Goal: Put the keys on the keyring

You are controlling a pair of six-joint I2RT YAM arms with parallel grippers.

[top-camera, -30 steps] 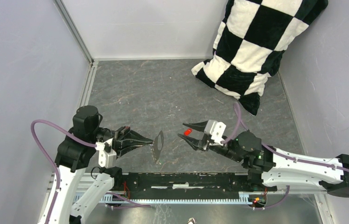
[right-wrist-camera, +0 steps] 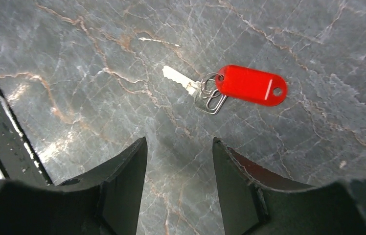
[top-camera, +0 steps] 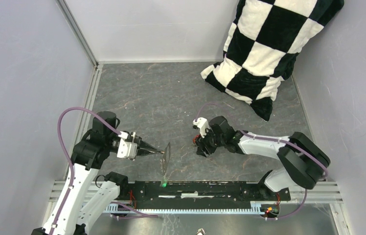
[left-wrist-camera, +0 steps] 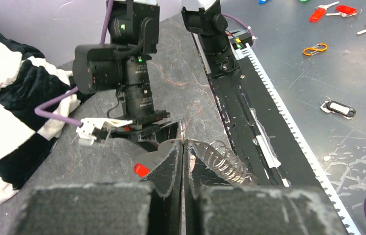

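In the top view my left gripper (top-camera: 162, 152) is shut on a thin grey metal keyring (top-camera: 168, 157), which hangs edge-on from its fingertips. The left wrist view shows the closed tips together, with the blurred keyring (left-wrist-camera: 218, 161) and its wire coils behind them. A silver key (right-wrist-camera: 178, 77) with a red tag (right-wrist-camera: 253, 85) lies flat on the grey surface, its small split ring joining the two. My right gripper is open, its fingers apart and empty, pointing down near the key. In the top view it partly covers the red tag (top-camera: 195, 140).
A checkered cushion (top-camera: 264, 54) fills the back right corner. Along the front edge runs a dark rail (top-camera: 195, 188). Beyond it, in the left wrist view, lie red-tagged keys (left-wrist-camera: 318, 13), an orange carabiner (left-wrist-camera: 315, 49) and a black tag (left-wrist-camera: 338, 108). The back left is clear.
My right gripper has swung from lying level to pointing down beside the red tag. The left arm has shifted slightly, still with the keyring, which now shows narrower and a green spot at its lower end.
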